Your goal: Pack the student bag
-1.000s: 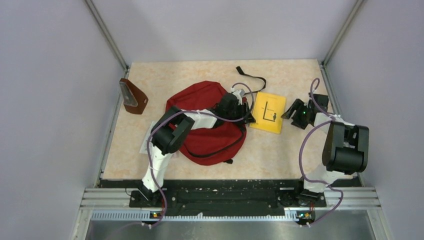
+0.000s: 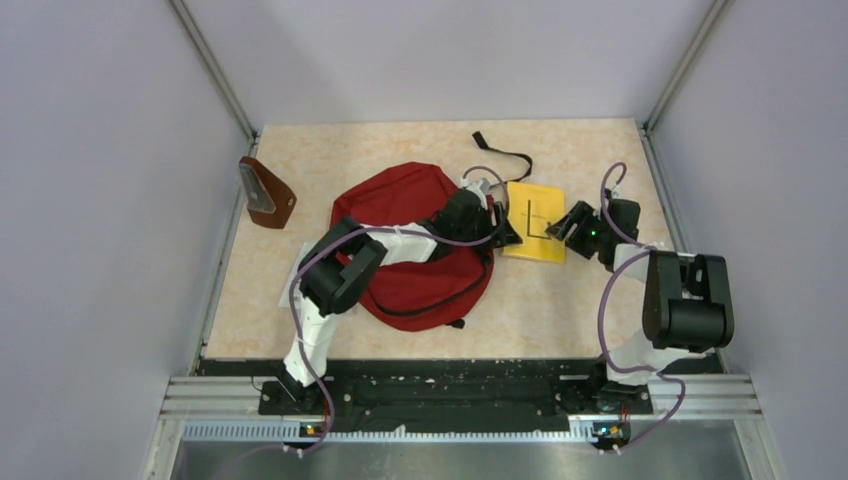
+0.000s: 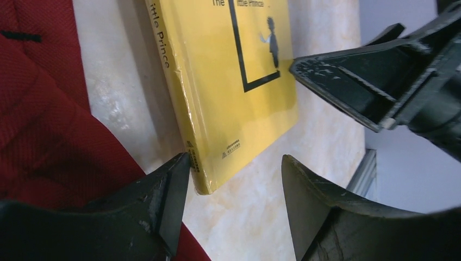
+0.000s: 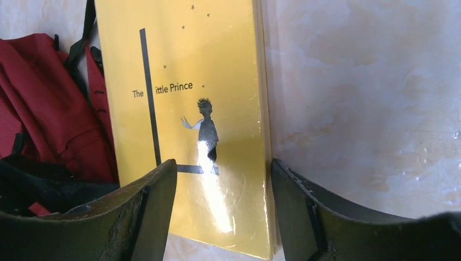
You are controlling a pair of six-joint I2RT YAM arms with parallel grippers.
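Observation:
The yellow book, titled The Little Prince (image 2: pixel 545 213), lies flat on the table, right of the red bag (image 2: pixel 425 295). My left gripper (image 2: pixel 511 236) reaches across the bag to the book's left edge. In the left wrist view its fingers (image 3: pixel 173 201) stand apart, with the lower spine corner between them near one finger. From the other side, my right gripper (image 2: pixel 562 229) reaches over the right edge. Its fingers (image 4: pixel 154 201) are parted in the right wrist view, one above the cover and the other against the outer edge. Neither is closed on the book.
A brown case (image 2: pixel 268 197) stands at the table's back left. Something flat and white (image 2: pixel 292 285) lies partly under the left arm. A black strap (image 2: pixel 503 151) trails behind the book. Bare table lies in front of the book.
My right gripper has moved left, from beside the book to over its right edge. The book has turned slightly and now lies straighter. My left gripper has shifted slightly right onto the book's edge.

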